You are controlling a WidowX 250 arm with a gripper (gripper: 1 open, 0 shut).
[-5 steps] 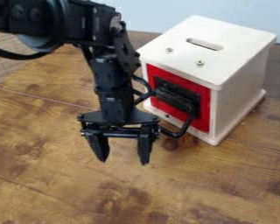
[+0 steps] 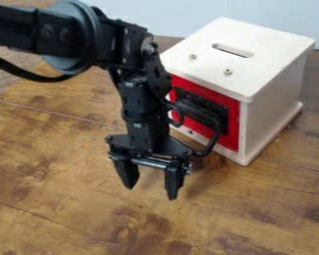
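My black gripper (image 2: pixel 151 178) points down over the wooden floor, its two fingers apart with nothing between them. To its right and behind it stands a pale wooden box (image 2: pixel 263 105) with a slot and two small studs on top. A red panel (image 2: pixel 227 139) on its front face carries black hardware, partly hidden behind my arm and a cable.
The bare wooden surface (image 2: pixel 109 224) is clear in front and to the left. A white wall (image 2: pixel 289 18) rises behind the box.
My gripper has shifted slightly right and down compared with a second ago, still open. The box has not moved.
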